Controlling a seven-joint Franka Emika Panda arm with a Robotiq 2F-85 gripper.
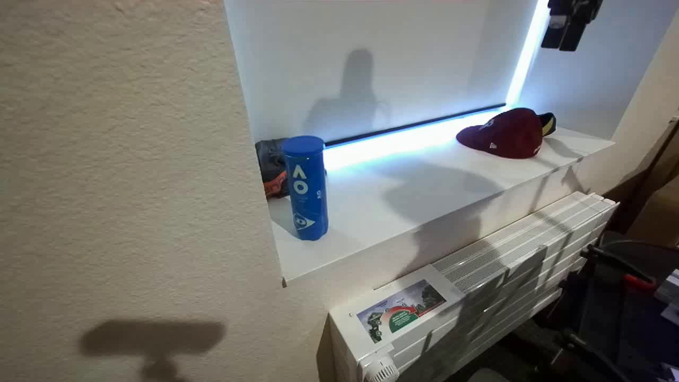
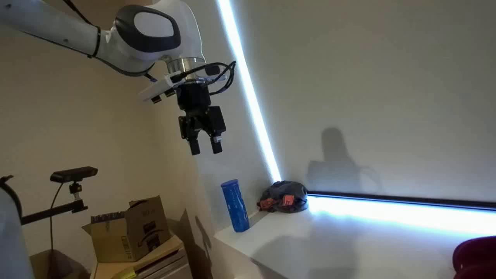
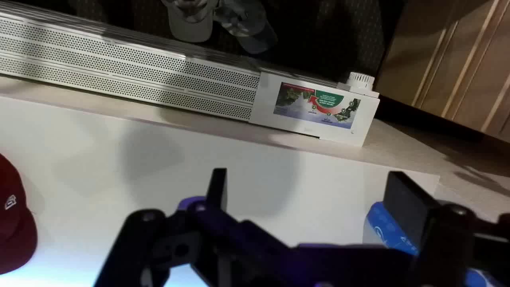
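Note:
My gripper hangs open and empty in the air, well above the windowsill, pointing down in exterior view 2. In the wrist view its two fingers are wide apart, with bare white sill visible between them. A blue tennis-ball can stands upright near the sill's end; my right-hand finger partly hides the can in the wrist view. Behind it lies a dark bundle with orange patches. Toward the other end rests a dark red cap. Only the cap's edge shows in exterior view 2.
The white sill is clear between can and cap. Below its front edge runs a white radiator. A window blind and bright light strips border the sill's back. An open cardboard box sits off to the left in exterior view 2.

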